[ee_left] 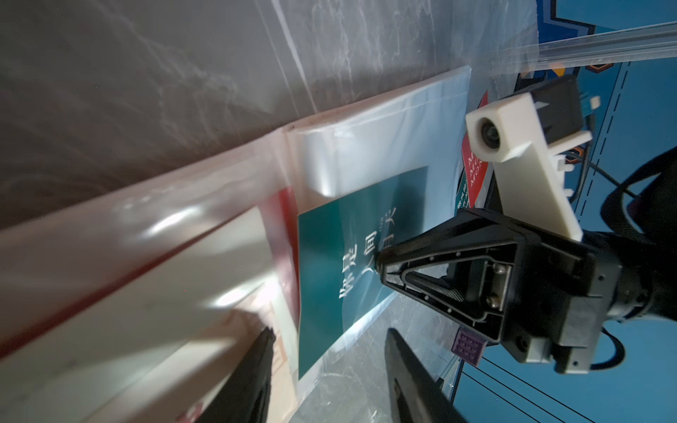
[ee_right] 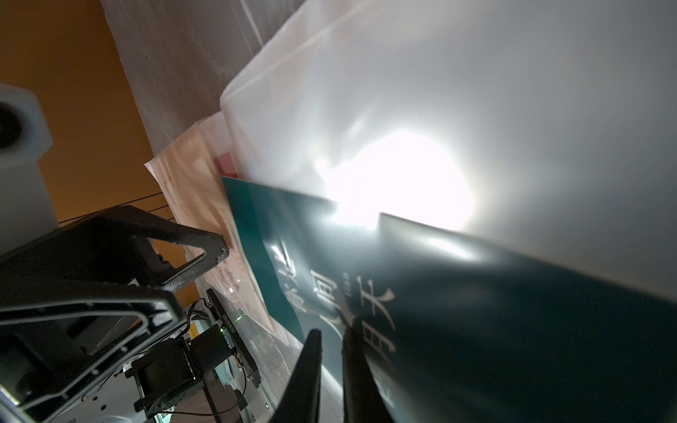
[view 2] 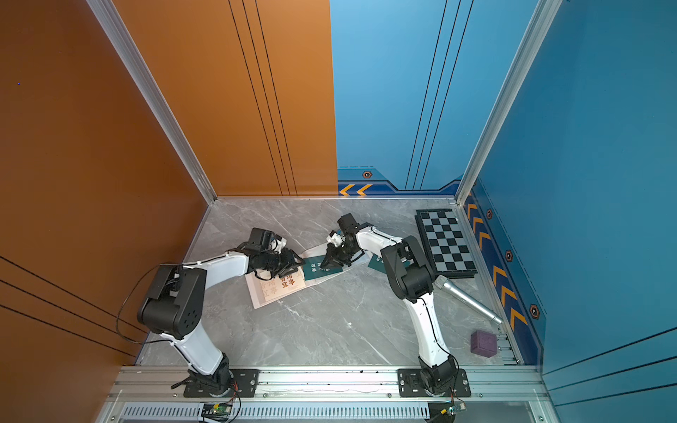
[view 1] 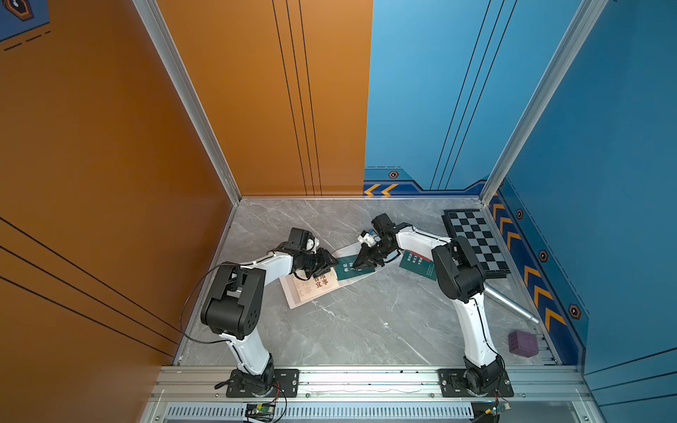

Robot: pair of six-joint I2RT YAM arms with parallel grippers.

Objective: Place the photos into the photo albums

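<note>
An open album with clear sleeves (view 1: 298, 294) lies mid-floor; its left page holds a cream card with red (view 1: 317, 283). A dark green photo with white characters (ee_left: 321, 253) lies on the right page. My left gripper hovers over the album near the green photo's left edge, fingers apart, nothing seen between them. My right gripper is down on the green photo, its fingertips a narrow gap apart; whether anything is between them I cannot tell.
More green and red photos (view 1: 417, 263) lie right of the album. A checkered board (view 1: 472, 236), a metal tube (view 1: 514, 306) and a purple block (view 1: 522, 343) line the right side. The front middle is clear.
</note>
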